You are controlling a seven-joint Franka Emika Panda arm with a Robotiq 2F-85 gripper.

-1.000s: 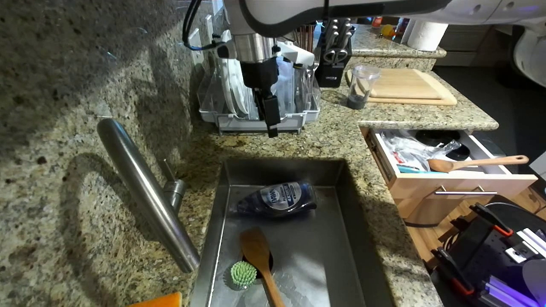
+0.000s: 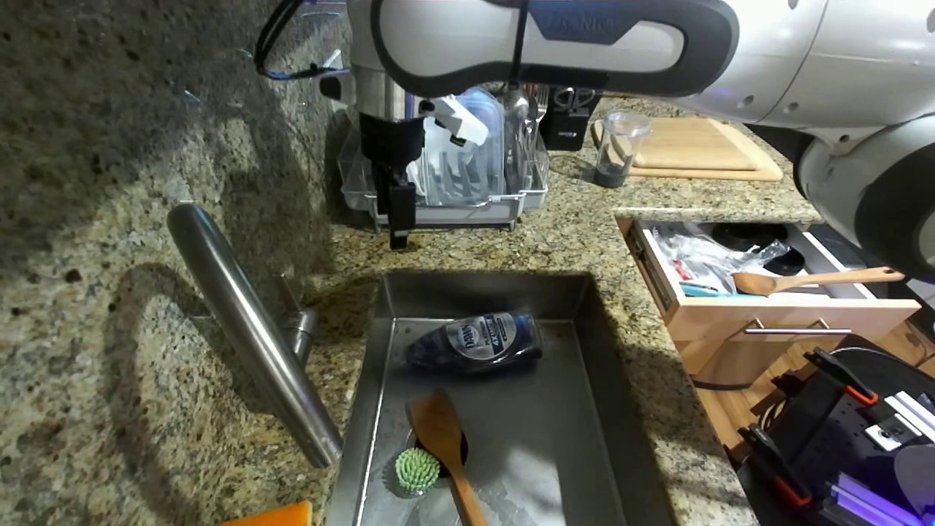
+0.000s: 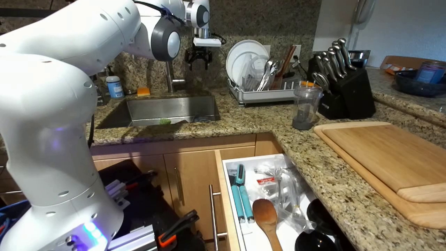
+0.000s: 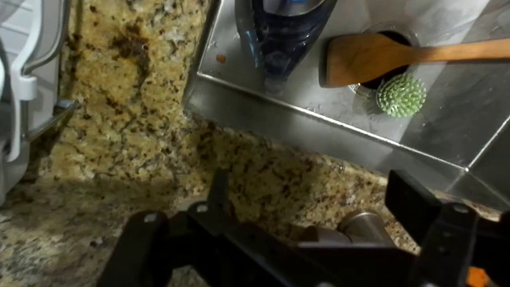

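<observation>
My gripper (image 3: 199,66) hangs in the air near the back wall, above the counter between sink and dish rack. Its fingers are spread wide with nothing between them; in the wrist view bare granite and part of the faucet base (image 4: 365,225) show below the gripper. A dark blue Dawn bottle (image 2: 480,342) lies on its side at the far end of the sink (image 2: 552,421). Near the drain lie a wooden spatula (image 4: 365,57) and a green scrub brush (image 4: 401,95). None of these touches the gripper.
The steel faucet (image 2: 254,333) leans over the sink's wall side. A loaded dish rack (image 3: 267,97) stands beside the gripper. On the right are a clear cup (image 3: 306,106), a knife block (image 3: 349,94) and cutting boards (image 3: 389,154). An open drawer (image 2: 714,307) juts out with a wooden spoon.
In exterior view 1 my gripper has moved left towards the back wall, and the upper arm now covers more of the background. The things in the sink look unmoved.
</observation>
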